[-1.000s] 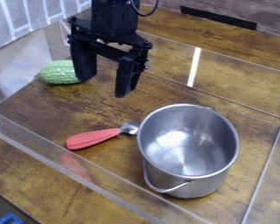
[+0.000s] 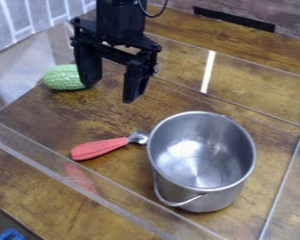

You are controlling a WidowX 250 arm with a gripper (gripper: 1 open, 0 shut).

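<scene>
My black gripper [image 2: 112, 81] hangs in the upper middle of the camera view, open, over the wooden surface and to the right of a pale green corn-like vegetable [image 2: 65, 78]. Below it lies a utensil with a red handle [image 2: 100, 147] and a metal head. A large steel pot [image 2: 201, 163] with a wire handle stands at the lower right.
A clear low wall [image 2: 27, 147] edges the work area on the left and front. The wooden surface [image 2: 240, 98] is bare at the back right and in the middle.
The objects are unmoved.
</scene>
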